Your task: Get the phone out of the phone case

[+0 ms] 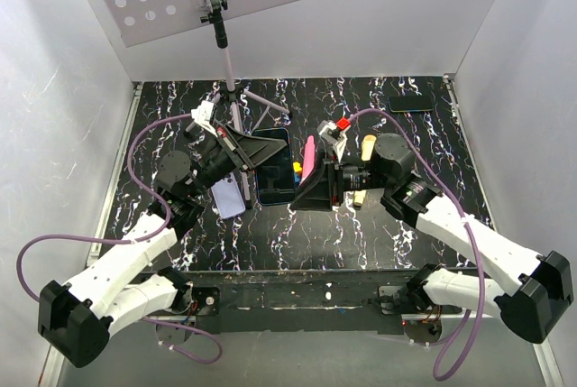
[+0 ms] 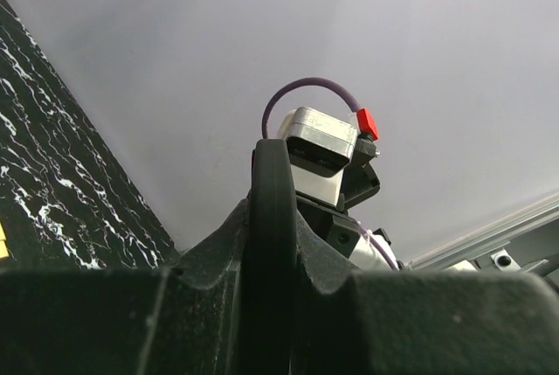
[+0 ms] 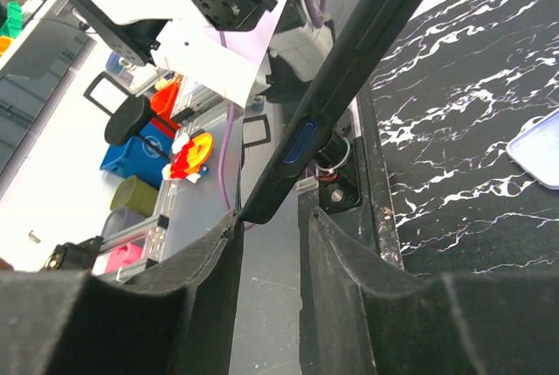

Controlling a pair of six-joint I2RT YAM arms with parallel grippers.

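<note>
A dark phone in its black case [image 1: 273, 167] is held up over the table, my left gripper [image 1: 278, 149] shut on its upper part. In the left wrist view the phone [image 2: 272, 218] appears edge-on between the pressed-together fingers. My right gripper [image 1: 296, 203] is at the phone's lower right corner, fingers parted. From the right wrist view, the phone's long edge [image 3: 323, 104] with a blue-tinted strip slants down to a corner near the left fingertip [image 3: 231, 228]; whether they touch I cannot tell. Where case and phone meet is too dark to make out.
A lavender phone or case [image 1: 228, 196] lies on the black marbled table left of the held phone. A pink object [image 1: 309, 158] and a yellow one [image 1: 366, 152] are behind the right gripper. A stand [image 1: 236, 116] rises at the back; another dark phone [image 1: 410, 104] lies back right.
</note>
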